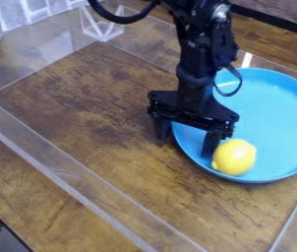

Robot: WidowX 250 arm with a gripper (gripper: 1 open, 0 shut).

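The black gripper [191, 128] is lowered over the left part of a blue bowl [276, 113], its fingers open and spread, the left one near the bowl's left rim. A yellow oval object [235, 157] lies in the bowl at the front, just right of the right finger. The bowl's left rim shows between the fingers, and the arm hides part of the bowl.
Dark wooden table [73, 108] is free to the left of the bowl. Clear plastic walls or strips run along the left and front edges, with a clear box at the top left.
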